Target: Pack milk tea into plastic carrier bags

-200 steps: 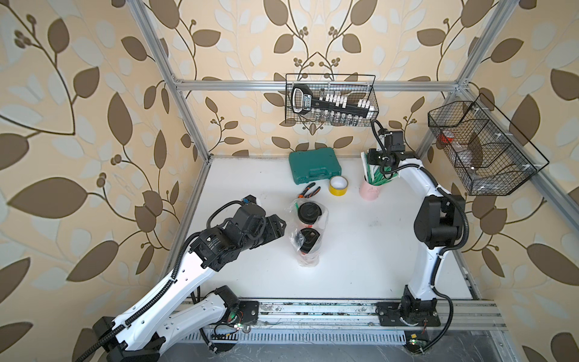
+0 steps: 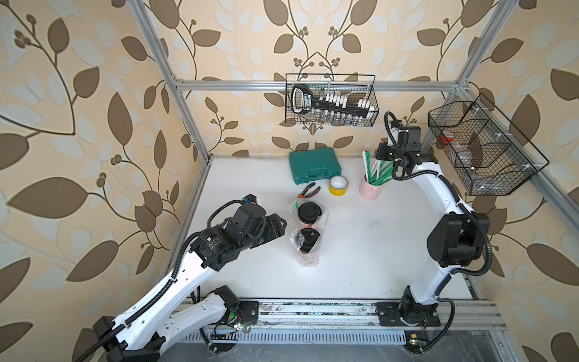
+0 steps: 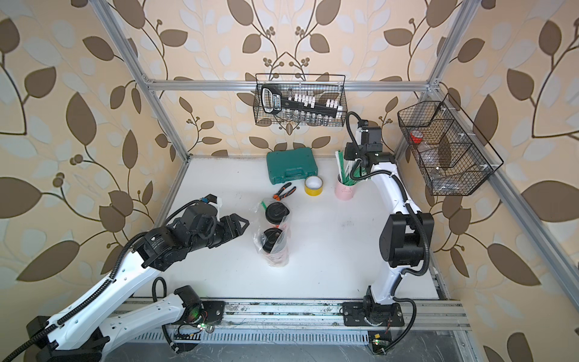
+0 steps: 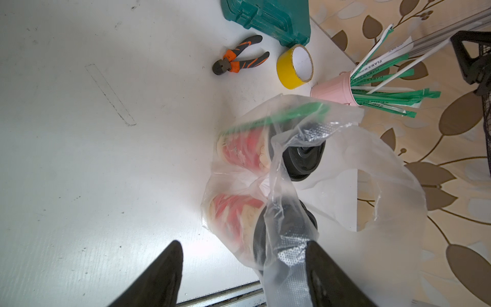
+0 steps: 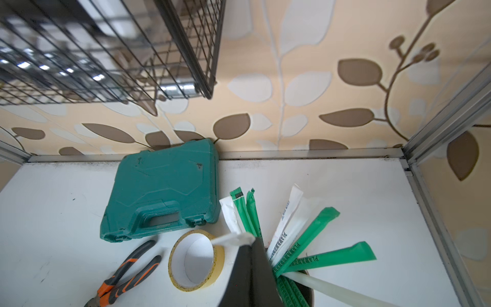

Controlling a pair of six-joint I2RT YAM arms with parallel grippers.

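Two lidded cups of milk tea, the far cup (image 2: 310, 212) and the near cup (image 2: 309, 240), stand upright inside a clear plastic bag (image 4: 388, 245) at mid-table. A green straw (image 4: 276, 117) lies along the far cup within the bag. My left gripper is open beside the bag; part of the plastic overlaps one of its fingers. My right gripper, raised over the pink straw cup (image 2: 369, 190), is shut on a white-wrapped straw (image 5: 234, 239). Several green and white straws (image 5: 301, 245) remain in that cup.
A green case (image 2: 314, 165), yellow tape roll (image 2: 338, 186) and pliers (image 2: 309, 190) sit at the back. Wire baskets hang on the rear wall (image 2: 331, 101) and at the right (image 2: 485, 150). Free table lies right of the bag.
My right gripper has risen, shifting right. The left arm and bag are nearly unmoved.
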